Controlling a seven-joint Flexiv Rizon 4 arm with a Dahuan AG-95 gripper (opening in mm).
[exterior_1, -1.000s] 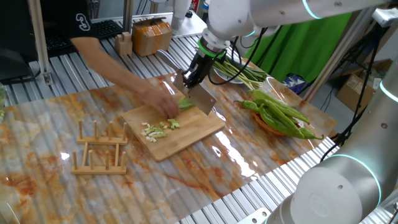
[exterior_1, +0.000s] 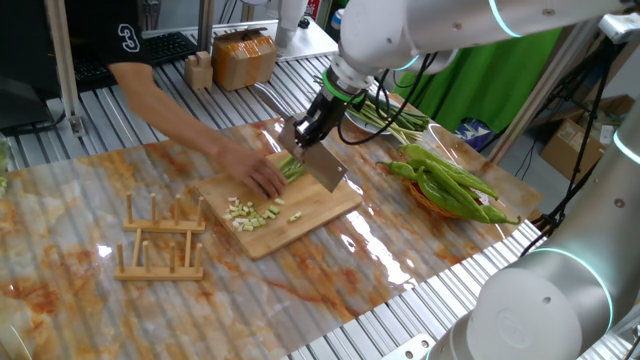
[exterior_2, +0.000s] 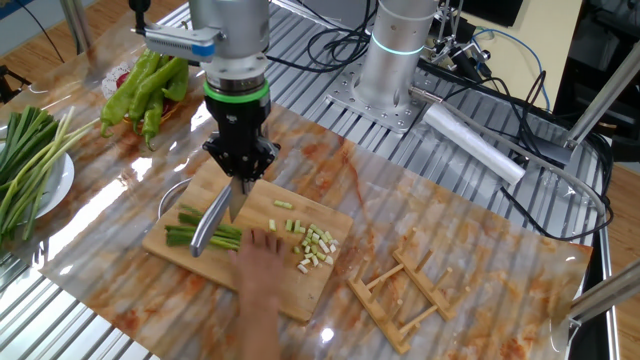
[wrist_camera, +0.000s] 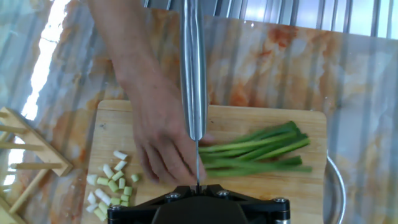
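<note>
My gripper (exterior_1: 314, 126) is shut on a cleaver, its broad blade (exterior_1: 326, 166) above the cutting board (exterior_1: 335, 205). In the wrist view the blade is seen edge-on, and the steel handle (wrist_camera: 193, 68) points away from the black fingers. A person's hand (wrist_camera: 165, 130) rests on the board beside the blade, holding a bundle of green scallions (wrist_camera: 261, 149). In that view the bundle extends past the blade to the right. Short cut pieces (wrist_camera: 112, 186) lie loose at the board's left, more plainly seen in exterior view 2 (exterior_2: 315, 243).
A wooden peg rack (exterior_1: 160, 250) stands left of the board. Long green peppers (exterior_1: 445, 185) fill a basket at the right, and a plate of whole scallions (exterior_2: 35, 170) sits farther off. The person's forearm (exterior_1: 175, 118) reaches across the table.
The hand and scallions have shifted on the board. Cut pieces lie more spread out than a second ago. The cleaver has moved slightly and stays held.
</note>
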